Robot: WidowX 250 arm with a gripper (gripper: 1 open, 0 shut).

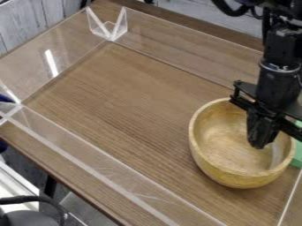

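A round wooden bowl (224, 163) rests on the wooden table (112, 97) at the right side. The black arm comes down from the top right, and its gripper (260, 134) hangs over the bowl's upper right part, its tip at or inside the rim. The fingers look shut, and nothing shows between them, though they are dark and hard to tell apart.
A green object (296, 154) is partly visible behind the bowl at the right edge. A clear plastic holder (109, 25) stands at the back left. The middle and left of the table are mostly clear. A black object (26, 212) sits at the bottom left corner.
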